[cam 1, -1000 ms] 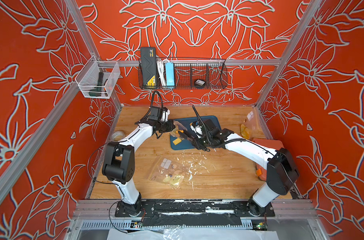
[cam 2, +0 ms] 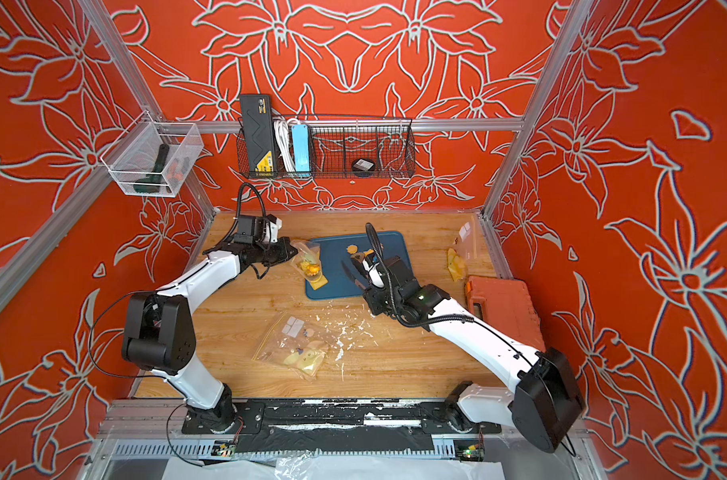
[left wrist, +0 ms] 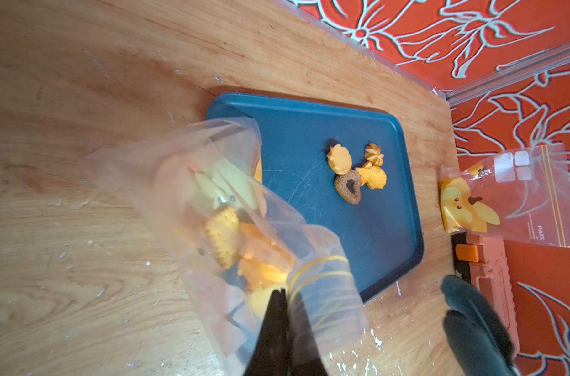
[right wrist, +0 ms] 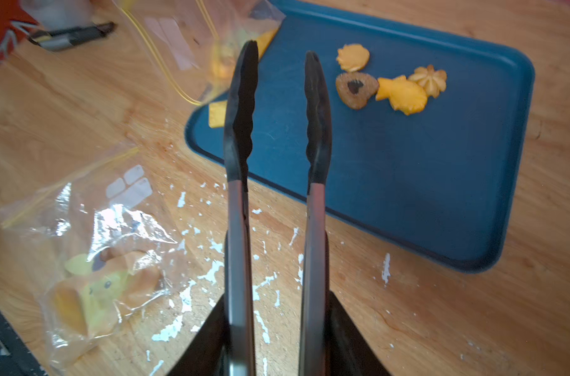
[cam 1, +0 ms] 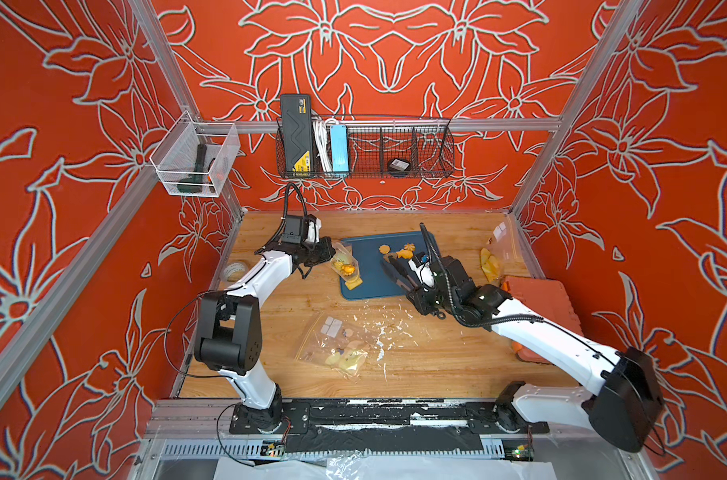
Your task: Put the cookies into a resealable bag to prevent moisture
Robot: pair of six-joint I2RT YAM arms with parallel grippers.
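Note:
My left gripper is shut on a clear resealable bag (left wrist: 266, 244) with cookies inside, hanging over the left end of the blue tray (left wrist: 322, 225). A group of loose cookies (right wrist: 401, 94) lies on the tray: a round one, a brown heart, a fish shape and a swirl. A yellow piece (right wrist: 216, 114) also lies at the tray's left end, partly under the bag. My right gripper holds a pair of tongs open over the tray's near side, nothing between their tips.
A flat bag with cookies (right wrist: 97, 263) lies at the front among white flakes. Another bag (left wrist: 504, 200) leans at the back right beside an orange case (cam 2: 503, 312). A wire basket hangs on the back wall and a clear plastic box on the left wall.
My left gripper has drawn leftward with the bag. My right gripper has pulled back to the right, away from the bag, uncovering the loose cookies.

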